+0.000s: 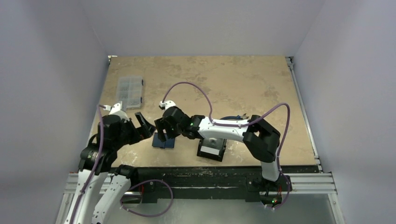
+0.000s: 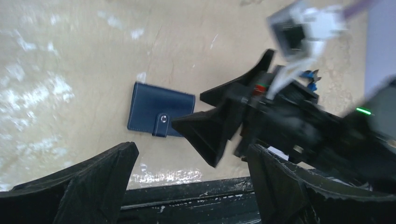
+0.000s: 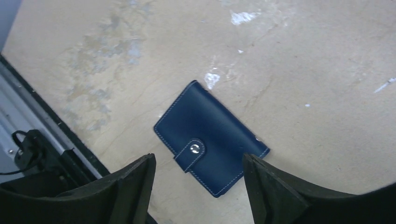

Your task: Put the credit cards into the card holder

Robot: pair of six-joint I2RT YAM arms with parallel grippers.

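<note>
The navy leather card holder lies flat on the table near the front edge, its snap flap shut. My right gripper is above it, open with nothing between the fingers. My left gripper is open and empty, just left of the right gripper and close to it. In the left wrist view the right gripper's black body fills much of the right side. I cannot make out any credit cards.
A clear compartment box lies at the back left. A black case lies under the right arm, with blue pliers behind it. The back and right of the table are otherwise free. Walls surround the sides and back.
</note>
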